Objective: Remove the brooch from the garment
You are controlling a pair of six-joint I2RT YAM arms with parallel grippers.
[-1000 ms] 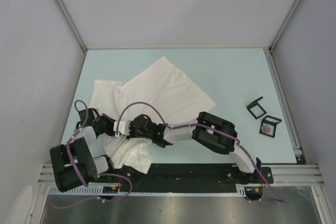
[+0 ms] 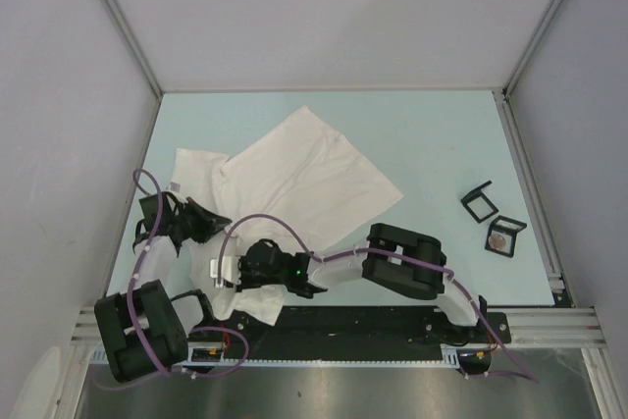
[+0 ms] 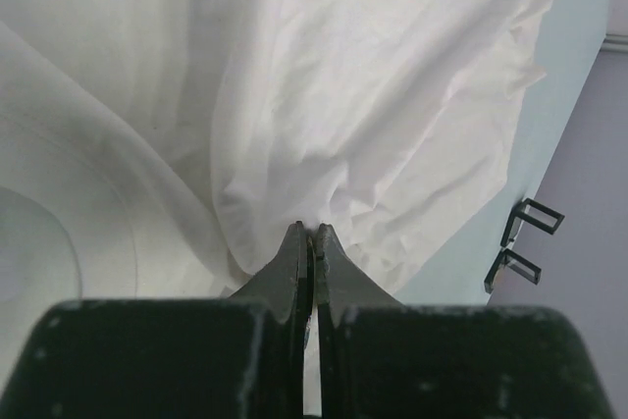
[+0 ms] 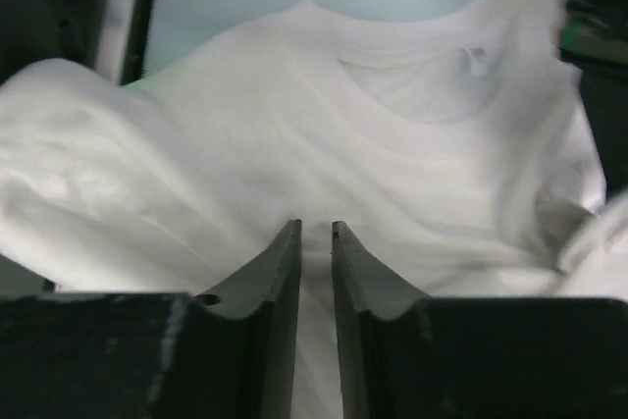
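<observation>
The white garment (image 2: 294, 164) lies rumpled over the left and middle of the table, and fills much of both wrist views, with its collar (image 4: 412, 125) showing in the right one. My left gripper is shut over the fabric at the garment's left part, its tips together. My right gripper sits low on the garment's lower part, fingertips slightly apart; whether cloth lies between them I cannot tell. I can make out a round, brooch-like item in the top view, in the nearer small black case.
Two small black open cases (image 2: 500, 237) sit at the right of the pale table. The table's back right corner is bare (image 2: 442, 144).
The right arm has shifted toward the front of the table. The left arm has moved slightly, rising at its wrist.
</observation>
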